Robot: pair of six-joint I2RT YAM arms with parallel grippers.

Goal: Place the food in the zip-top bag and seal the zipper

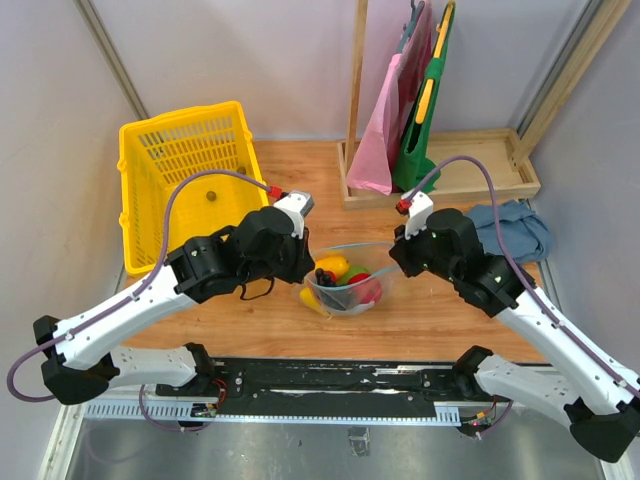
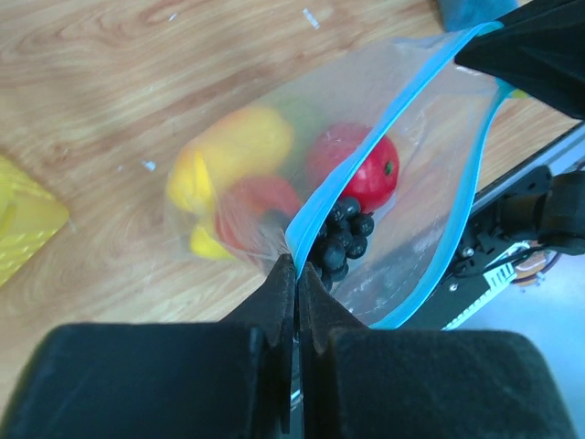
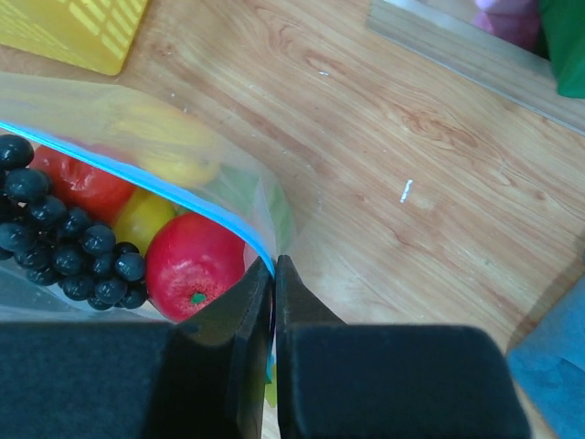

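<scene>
The clear zip top bag (image 1: 355, 305) with a blue zipper sits mid-table, holding black grapes (image 3: 69, 247), a red round fruit (image 3: 192, 265), and yellow, red and green items. My left gripper is shut on one end of the bag's blue zipper edge. My right gripper is shut on the other end of that edge. The bag's mouth between them gapes, with the food showing inside.
A yellow basket (image 1: 140, 200) stands at the back left. A wooden tray (image 1: 480, 160) with hanging pink and green bags is at the back right, and a blue cloth (image 1: 515, 235) lies at the right.
</scene>
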